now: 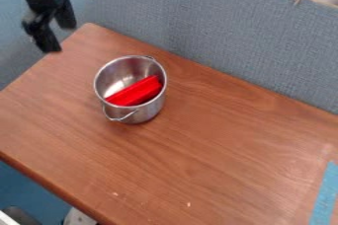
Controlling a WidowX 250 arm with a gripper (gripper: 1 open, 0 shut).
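A steel pot with a wire handle stands on the wooden table, left of the middle. A red object lies inside it. My black gripper is at the upper left, above and left of the pot and apart from it, open with nothing visible between its fingers, which are blurred.
A grey padded panel lines the back of the table. A strip of blue tape is at the right edge. The right and front parts of the table are clear.
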